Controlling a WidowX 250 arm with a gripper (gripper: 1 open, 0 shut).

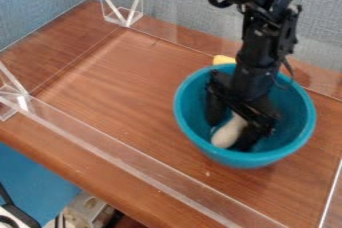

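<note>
A teal bowl [293,132] stands on the right part of the wooden table. My black gripper [241,114] reaches down into it, its fingers apart around a pale, elongated object [230,130] lying in the bowl. Whether the fingers touch that object is hard to tell, as the dark gripper hides part of it.
A small yellow object [222,60] sits behind the bowl, partly hidden. Clear plastic barriers edge the wooden table [114,102], with clear corner brackets at back left and left. The table's left and middle are clear.
</note>
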